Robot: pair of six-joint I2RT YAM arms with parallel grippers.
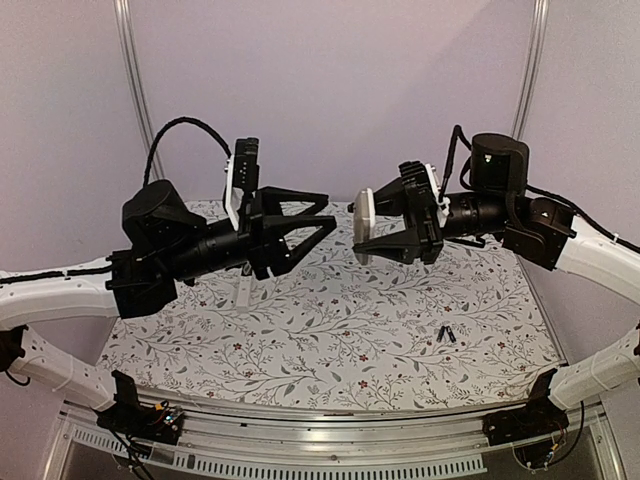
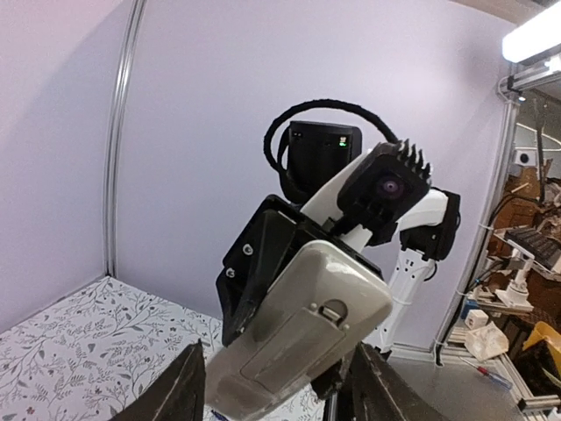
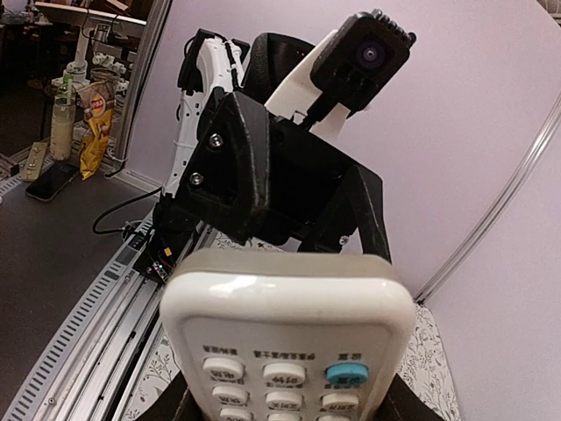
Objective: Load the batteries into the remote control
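Note:
The white remote control [image 1: 364,226] is held upright in mid-air, and my right gripper [image 1: 362,229] is shut on it. Its back, with an outlined rectangular panel [image 2: 294,351] and a small notch at one end, faces the left wrist camera. Whether that panel is a cover or an uncovered bay I cannot tell. White and blue buttons [image 3: 347,374] show in the right wrist view. My left gripper [image 1: 328,212] is partly open, empty, a short gap left of the remote. Two small dark batteries [image 1: 445,334] lie side by side on the table at the right.
A small white strip-like object [image 1: 244,288] lies on the table beneath the left arm. The patterned tabletop [image 1: 300,350] is clear across the front and middle. Pale walls enclose the back and sides.

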